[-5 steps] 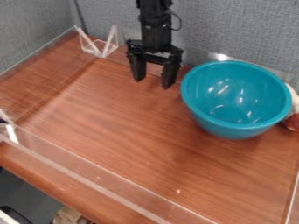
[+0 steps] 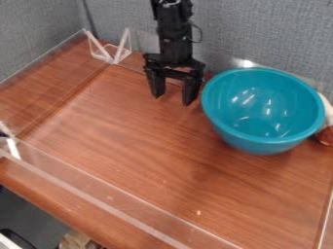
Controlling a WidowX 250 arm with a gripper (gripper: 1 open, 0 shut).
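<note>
My black gripper (image 2: 173,86) hangs from the top centre over the back of the wooden table, its two fingers spread apart with nothing visible between them. A large turquoise bowl (image 2: 263,111) sits just to the right of it.
A clear plastic bracket (image 2: 108,49) stands at the back left against grey walls. A red-and-white object (image 2: 325,131) is partly hidden behind the bowl at the right edge. The middle and left of the table (image 2: 143,165) are clear, with a transparent strip along the front left.
The gripper has shifted only very slightly; the bowl and the other things are where they were.
</note>
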